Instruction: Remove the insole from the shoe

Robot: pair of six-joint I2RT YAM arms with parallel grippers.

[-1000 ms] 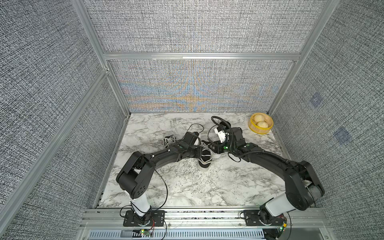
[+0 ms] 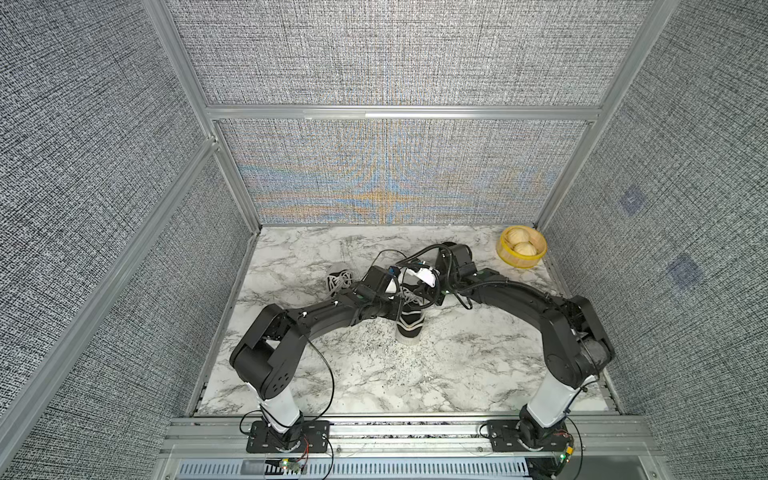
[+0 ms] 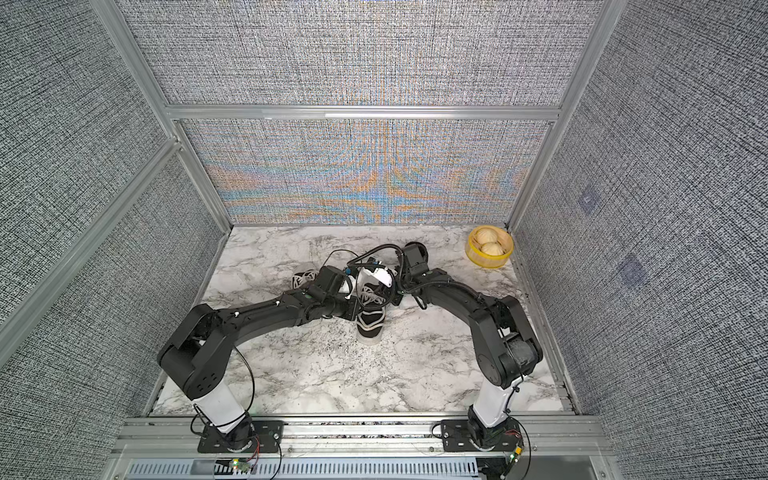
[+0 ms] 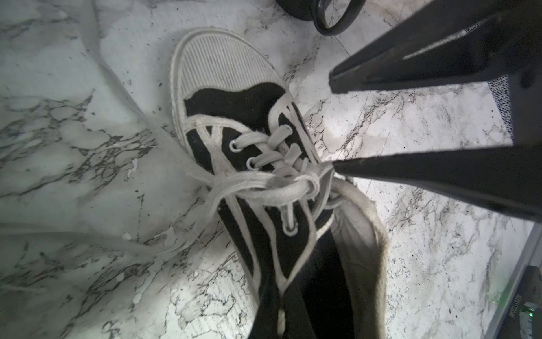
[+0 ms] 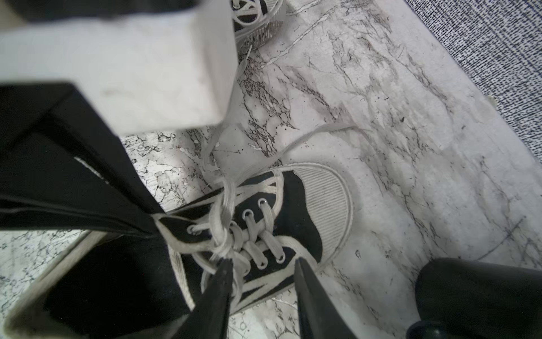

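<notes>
The black shoe [image 2: 410,321], with white trim and laces [image 5: 225,237], lies mid-table with its toe cap [image 5: 327,209] pointing to the back wall. My left gripper is shut at the shoe's opening, a thin pale edge of the shoe upper showing between its fingers. Reaching over the laces, my right gripper is open; in the left wrist view its fingers [image 4: 429,67] stand apart, the lower one close to the lace knot. The shoe's inside [image 5: 107,282] shows a pale lining beside a dark insole.
A second shoe [image 2: 340,280] lies to the left, partly behind the left arm. A yellow basket [image 2: 521,245] holding two round items stands at the back right. Loose laces trail across the marble top. The table's front is clear.
My right arm has moved left, carrying its gripper from the shoe's right side to over the laces. The left arm and the shoe show hardly any movement.
</notes>
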